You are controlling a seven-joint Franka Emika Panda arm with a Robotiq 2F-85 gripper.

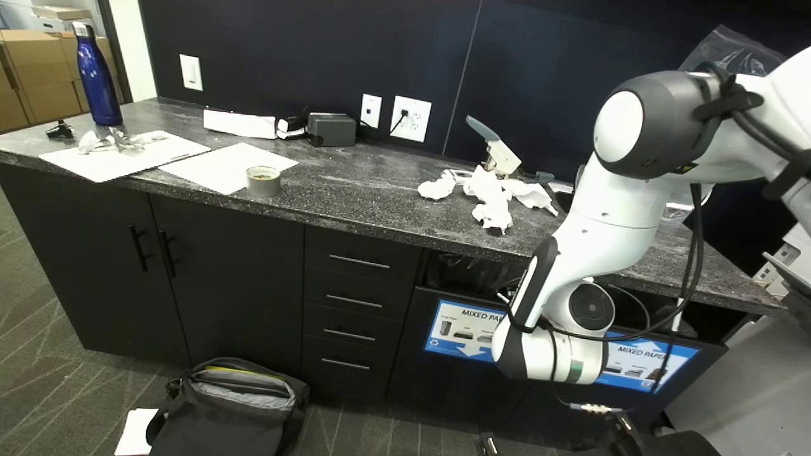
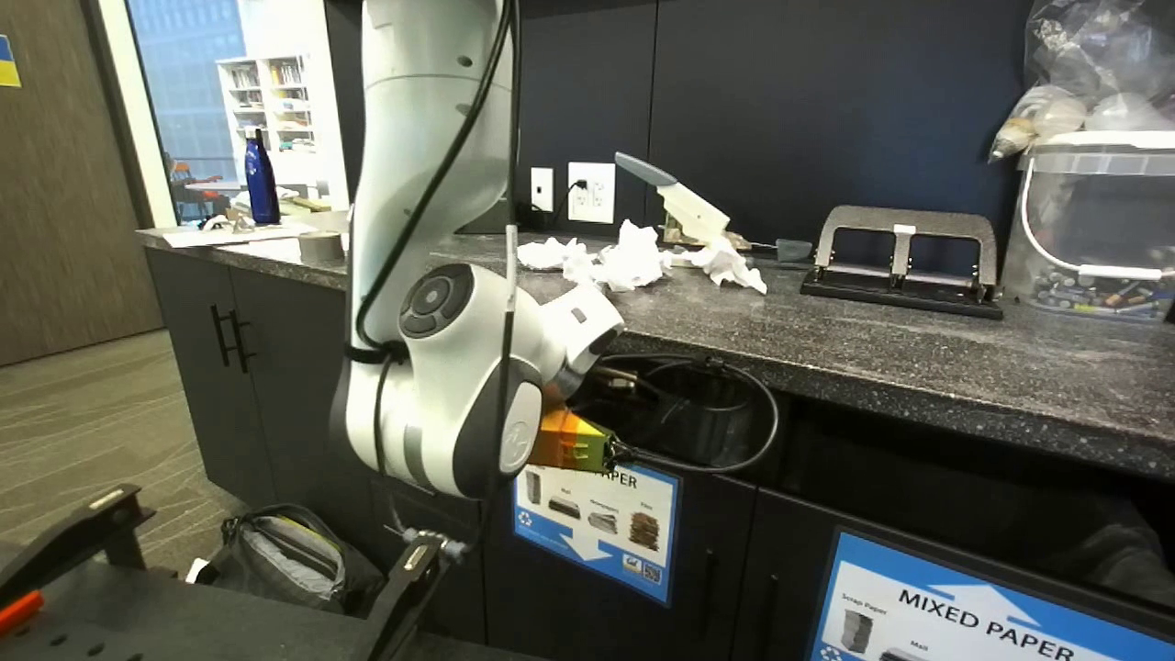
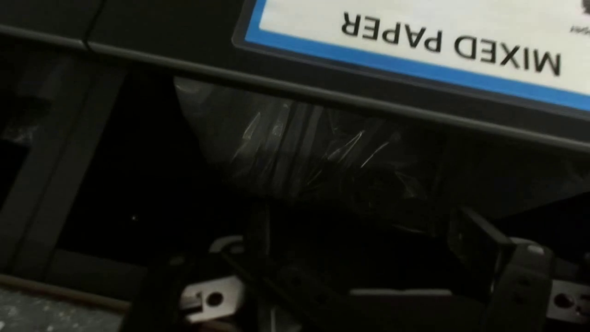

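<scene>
My gripper is open in the wrist view. Its dark fingers stand wide apart, and nothing shows between them. Behind them lies a bin opening with a clear plastic liner (image 3: 309, 144), under a panel with a MIXED PAPER sign (image 3: 442, 38), seen upside down. The opening's inside is very dark, so its contents cannot be made out. From the side, the arm's wrist (image 2: 474, 386) hangs in front of the counter, with the hand at the left opening. Crumpled white paper (image 2: 633, 259) lies on the counter (image 2: 936, 352) above.
A stapler (image 1: 498, 152) stands open behind the paper. Further right are a hole punch (image 2: 903, 259) and a clear bucket (image 2: 1091, 220). A tape roll (image 1: 263, 181), paper sheets (image 1: 228, 166) and a blue bottle (image 1: 97, 80) are at the left. Cables hang along the arm.
</scene>
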